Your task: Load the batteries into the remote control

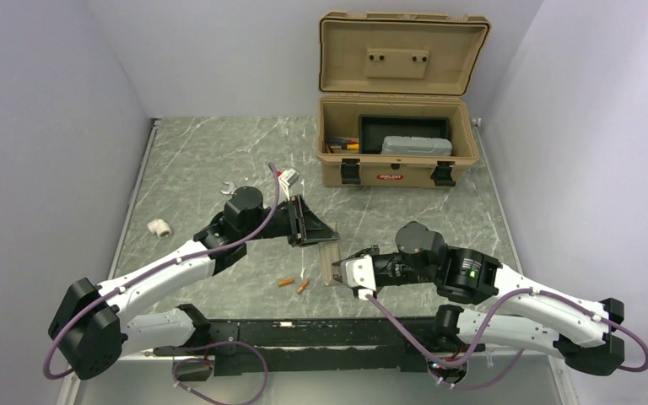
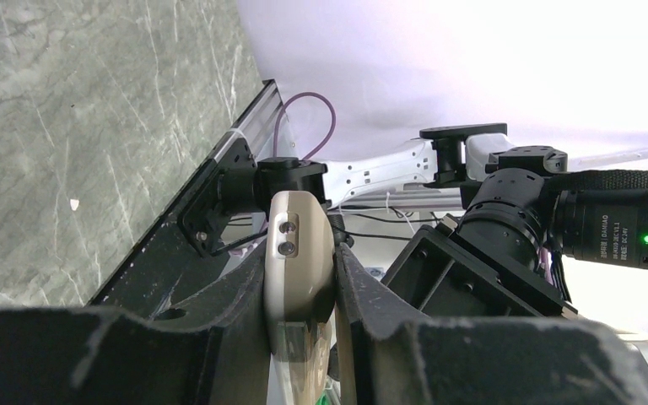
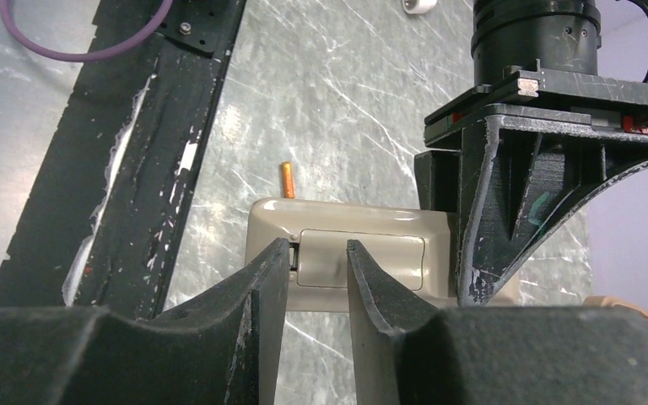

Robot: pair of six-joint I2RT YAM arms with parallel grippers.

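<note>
A beige remote control [image 1: 329, 264] [image 2: 299, 253] [image 3: 363, 219] is held in my left gripper [image 1: 325, 229], shut on it. The remote's back faces the right wrist view, showing its rectangular battery cover. My right gripper [image 1: 342, 274] is part open at the cover's end, its two fingertips in front of the cover, one by the latch slot. Two orange batteries [image 1: 285, 282] lie on the table below the left gripper; one also shows behind the remote in the right wrist view, an orange cylinder [image 3: 288, 179].
An open tan toolbox [image 1: 396, 173] stands at the back right. A wrench [image 1: 228, 187], a small white fitting [image 1: 159, 228] and a red-and-white object [image 1: 291, 177] lie on the marble table [image 1: 186, 152]. The dark front rail runs below the grippers.
</note>
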